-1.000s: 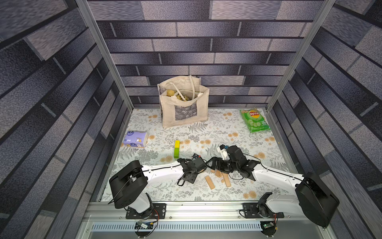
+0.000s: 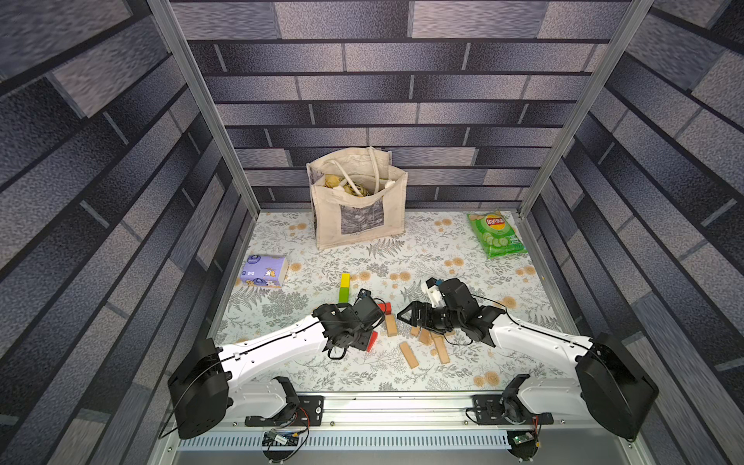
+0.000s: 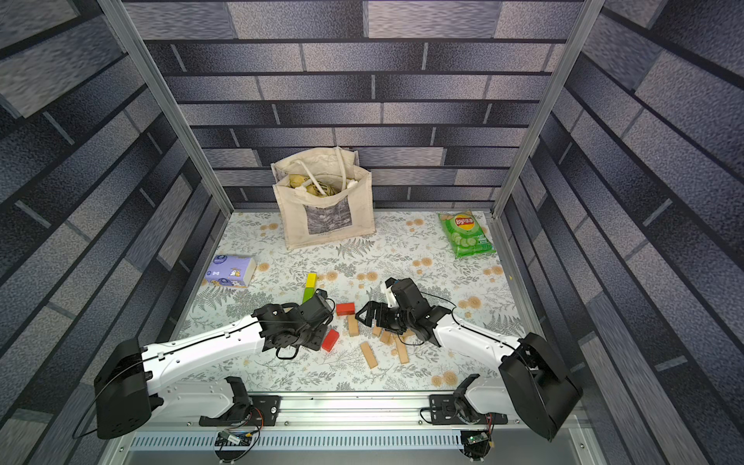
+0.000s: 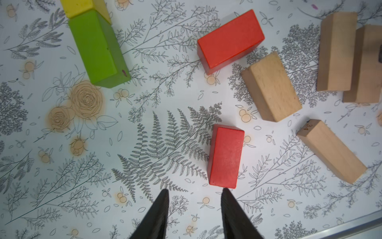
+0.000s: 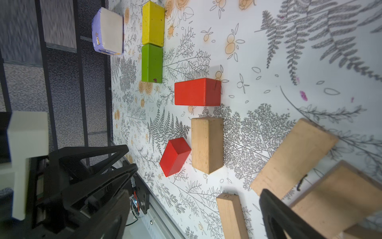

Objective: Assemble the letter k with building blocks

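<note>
A yellow block (image 5: 153, 23) and green block (image 4: 99, 47) stand end to end. Near them lie a red block (image 4: 230, 37), an upright-edged wooden block (image 5: 207, 143) and a second red block (image 4: 226, 155). Several other wooden blocks (image 5: 294, 159) lie under and around my right gripper. My left gripper hangs above the table just short of the second red block, fingers apart with nothing between them. My right gripper is open over the wooden blocks, nothing in its grasp.
A tote bag (image 2: 356, 217) stands at the back, a chips bag (image 2: 496, 232) at back right, a purple tissue pack (image 2: 263, 269) at left. The middle back of the table is clear.
My left arm has risen and moved back to the left, uncovering red blocks in the top left view. My right arm has shifted slightly up and left.
</note>
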